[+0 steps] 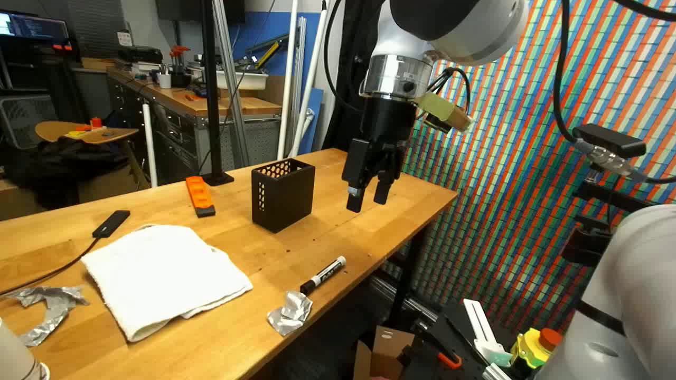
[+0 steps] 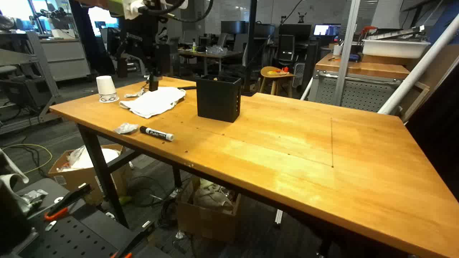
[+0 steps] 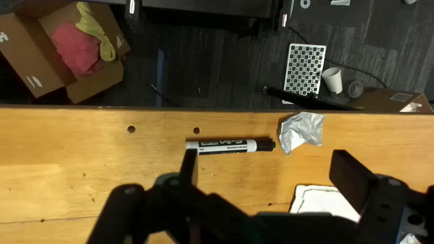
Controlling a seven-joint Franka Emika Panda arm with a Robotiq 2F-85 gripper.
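Observation:
A black-capped white marker lies flat near the table's edge. The wrist view shows the same marker lengthwise along that edge, its cap pointing at crumpled foil. Above the tabletop hangs my gripper, open, with its fingers pointing down and nothing held. Seen from the wrist, the gripper spreads wide, and the marker lies beyond the fingertips toward the edge. A black, perforated open-top box stands upright on the table. Folded white cloth lies flat nearby.
An orange-and-black tool rests beyond the cloth, and a black device with a cable lies farther left. A white cup stands upside down at the table's far end. Bare wood covers a wide stretch beyond the box.

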